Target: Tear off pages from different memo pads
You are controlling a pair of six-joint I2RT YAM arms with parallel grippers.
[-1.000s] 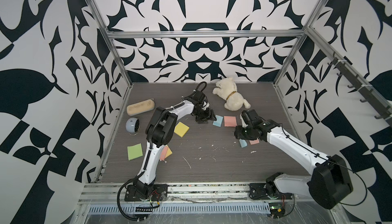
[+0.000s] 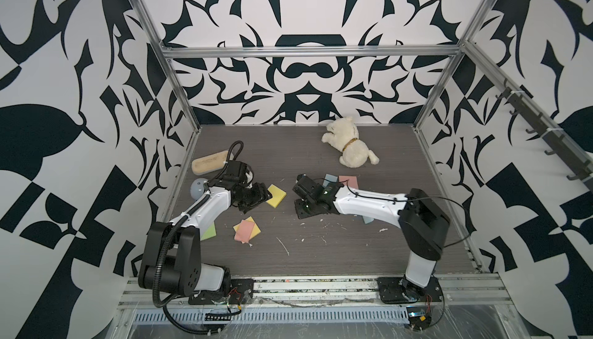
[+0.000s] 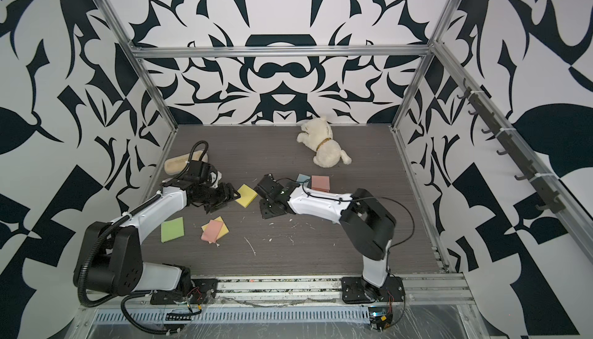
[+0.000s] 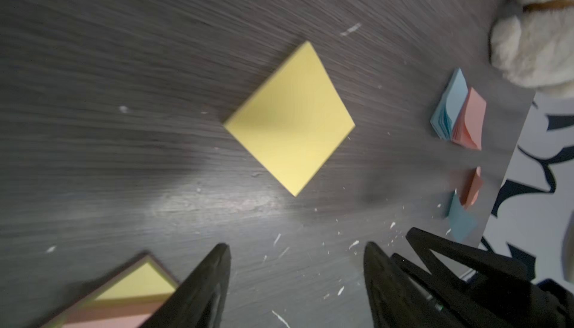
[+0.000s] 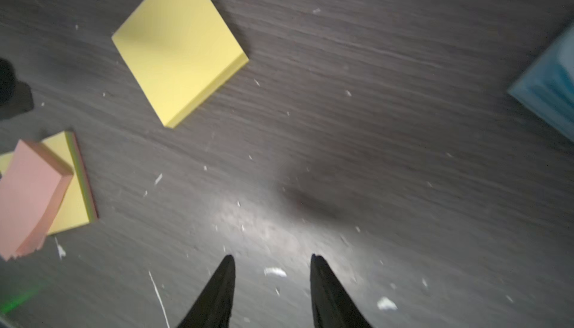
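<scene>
A yellow memo pad (image 2: 276,196) lies at the table's middle, between my left gripper (image 2: 260,197) on its left and my right gripper (image 2: 299,195) on its right. My left gripper stands open, the pad ahead of it in the left wrist view. My right gripper is part open, with bare table between its fingers. A pink pad (image 5: 30,196) lies on a yellow pad (image 5: 77,205) at the front left. A green pad (image 3: 172,229) is at far left. Blue (image 4: 448,103) and pink (image 4: 472,118) pads lie to the right, with loose blue and pink sheets near them.
A white plush dog (image 2: 349,144) lies at the back right. A beige oblong object (image 2: 207,164) and a grey round object (image 2: 198,187) are at the left. The back middle and front of the table are mostly clear, with small paper scraps.
My left gripper has moved left and toward the front, away from the blue pad. My right gripper has swung left from the right-hand pads to beside the middle yellow pad.
</scene>
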